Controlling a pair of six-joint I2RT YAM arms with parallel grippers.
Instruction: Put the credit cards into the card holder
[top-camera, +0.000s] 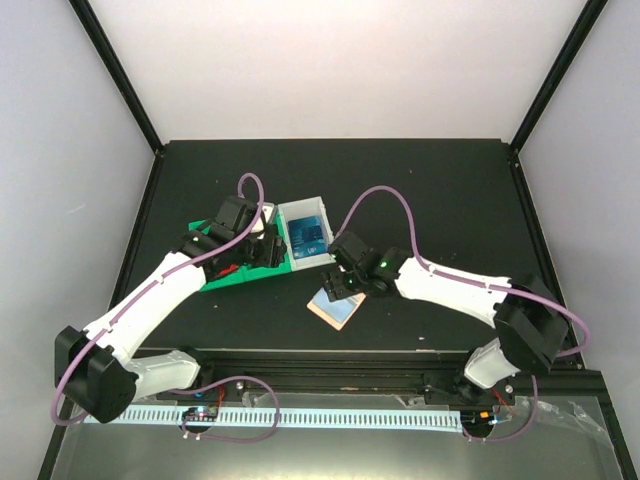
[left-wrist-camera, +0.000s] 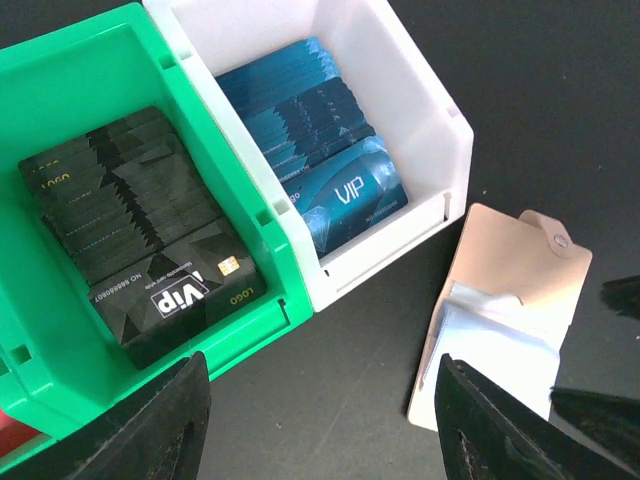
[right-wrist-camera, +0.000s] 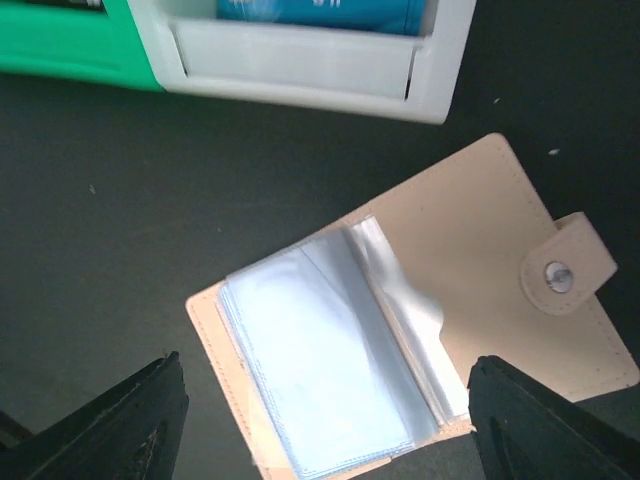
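Observation:
The tan card holder (right-wrist-camera: 460, 250) lies open on the black table, with a clear sleeve (right-wrist-camera: 310, 350) on it. Dark VIP cards (left-wrist-camera: 150, 230) fill a green bin (left-wrist-camera: 60, 330); blue VIP cards (left-wrist-camera: 310, 140) fill a white bin (left-wrist-camera: 410, 90) beside it. My left gripper is open and empty above the green bin's front area, left of the holder. My right gripper is open over the holder, nothing between its fingers.
Another green compartment with red contents (left-wrist-camera: 12, 432) sits at the left, largely hidden by the left arm in the top view. The table's back and right are clear.

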